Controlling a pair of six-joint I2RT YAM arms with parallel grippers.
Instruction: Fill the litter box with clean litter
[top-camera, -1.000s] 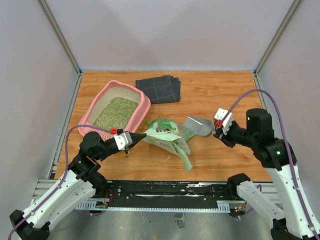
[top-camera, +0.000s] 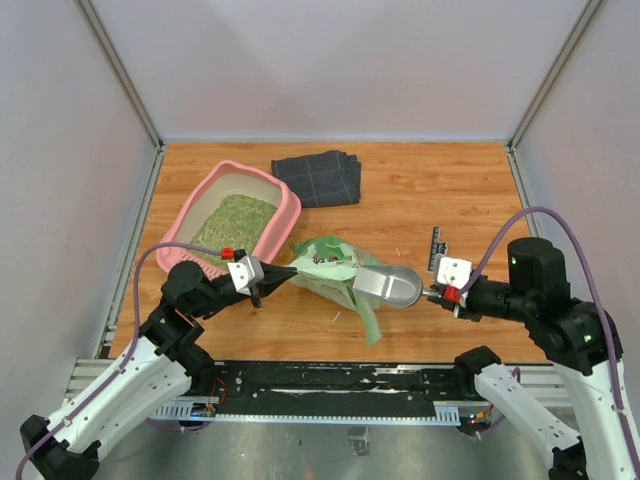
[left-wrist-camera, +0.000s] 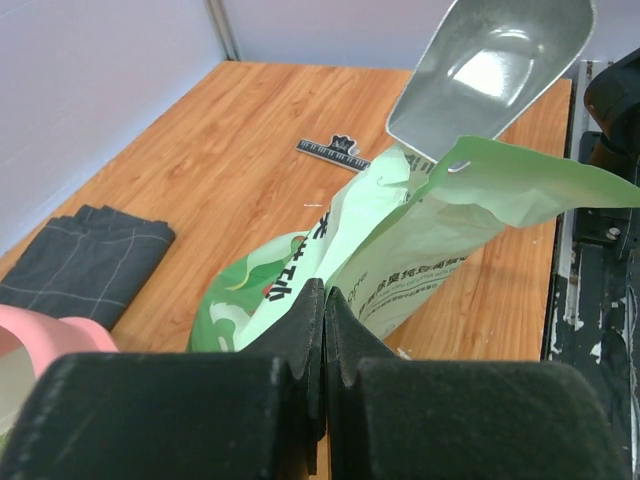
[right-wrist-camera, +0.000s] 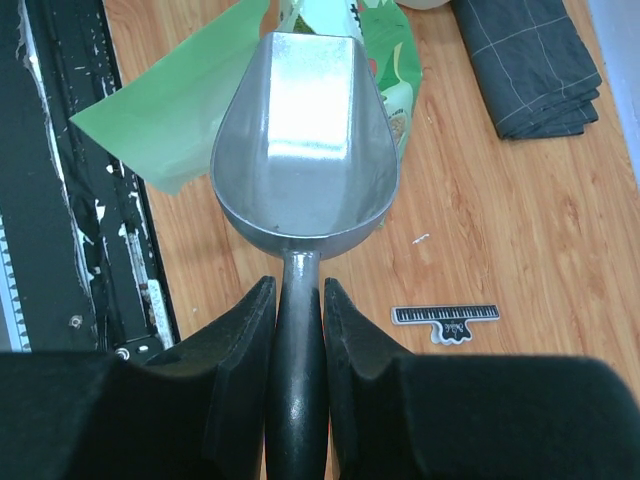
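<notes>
A green and white litter bag (top-camera: 330, 262) lies mid-table, its open mouth toward the right. My left gripper is shut on the bag's edge, pinching the thin film at its fingertips. In my right gripper is the dark handle of a metal scoop (top-camera: 402, 287); the fingers are shut on it. The scoop's bowl looks empty, with its front edge at the bag's mouth. At the back left stands the pink litter box (top-camera: 287, 215), with green pellets (top-camera: 235, 225) covering part of its floor.
A folded dark cloth (top-camera: 318, 178) lies right of the box. A small black strip with white marks (top-camera: 436, 248) rests on the right of the table. Bare wood (top-camera: 430, 185) spreads across the back right. A dark rail (top-camera: 330, 390) runs along the front edge.
The right arm has swung the scoop toward the front and left, bringing its front edge to the bag's mouth. My left gripper and the litter box have stayed in place.
</notes>
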